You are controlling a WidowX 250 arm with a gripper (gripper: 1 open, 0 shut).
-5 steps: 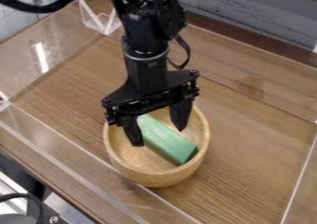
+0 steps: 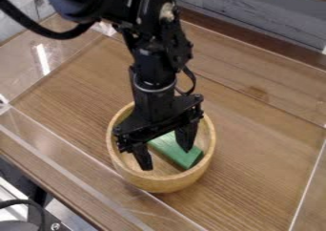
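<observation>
My black gripper (image 2: 158,136) is low over a round tan bowl (image 2: 163,182), its fingers open and reaching down inside the bowl's rim. A green block (image 2: 178,153) lies in the bowl, partly hidden behind the gripper.
Wooden table (image 2: 254,139) around the bowl, with free room to the right and upper left. A white wall (image 2: 261,30) stands at the back. A black cable curves at the lower left.
My gripper has moved down into the bowl, and more of the green block is now hidden behind it.
</observation>
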